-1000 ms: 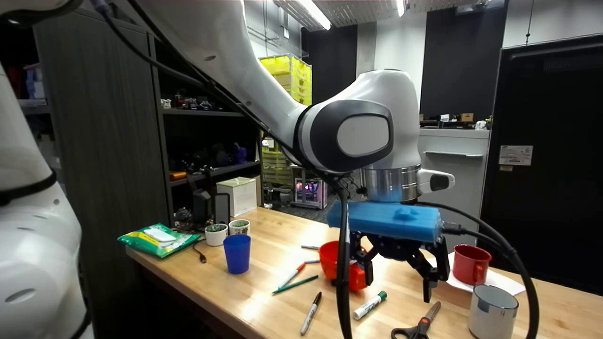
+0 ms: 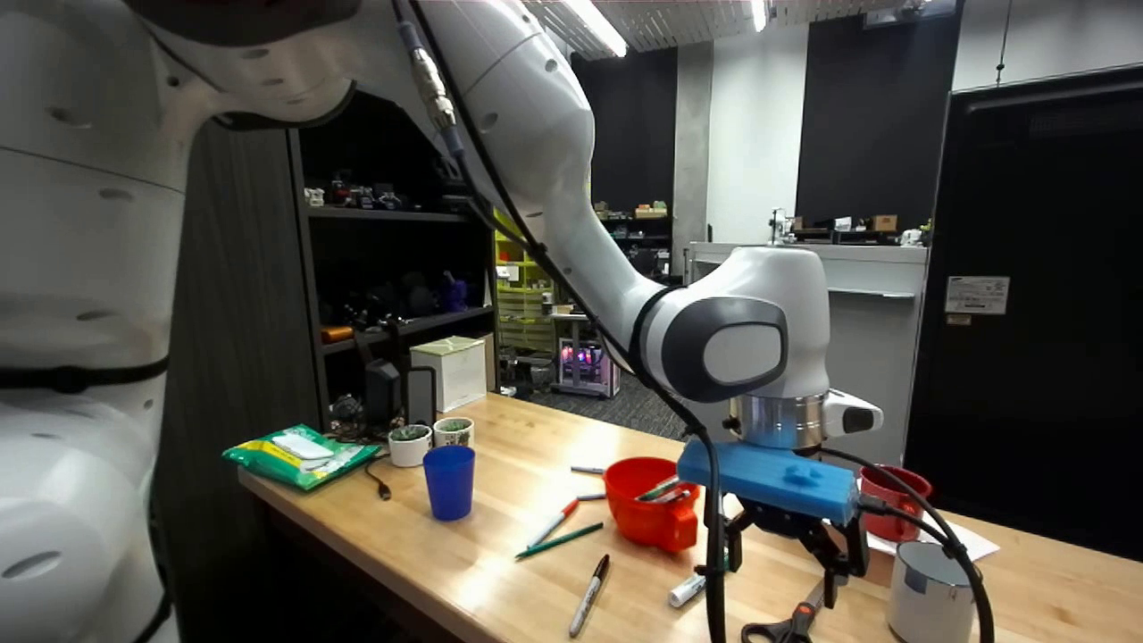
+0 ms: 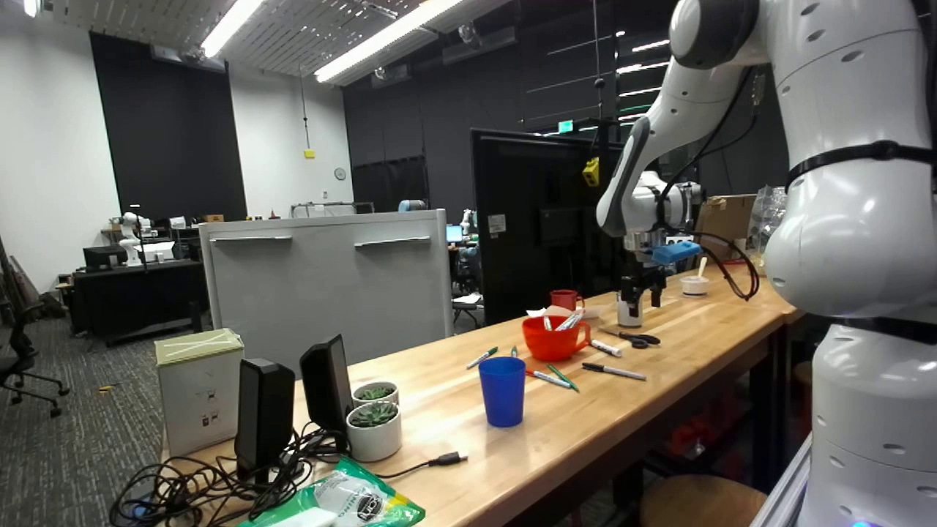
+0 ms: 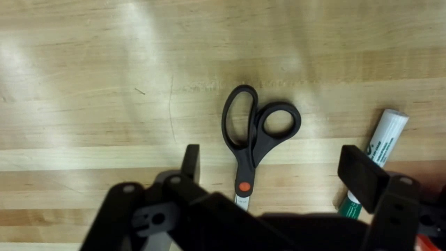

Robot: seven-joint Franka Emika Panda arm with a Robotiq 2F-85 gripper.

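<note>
My gripper is open above the wooden table, its fingers pointing down with nothing between them. In the wrist view, black-handled scissors (image 4: 246, 161) lie flat beneath the gap, handles facing away and blades running under the gripper body, where they are hidden. A white marker with a green cap (image 4: 382, 140) lies by the right finger, partly covered by it. Exterior view 1 puts the gripper (image 2: 788, 579) beyond the scissors (image 2: 793, 627), its fingers overlapping their blades. From the other side, the gripper (image 3: 643, 298) hangs just over the scissors (image 3: 637, 338).
A red bowl-like cup (image 2: 643, 525) holding markers stands left of the gripper, with several loose markers near it. A white mug (image 2: 930, 600) and a red mug (image 2: 897, 504) stand close on the right. A blue cup (image 2: 449, 482) is farther left.
My arm has come lower and moved away from the exterior view 1 camera, slightly to the right. The gripper now hides part of the green-capped marker there. The table objects look unmoved.
</note>
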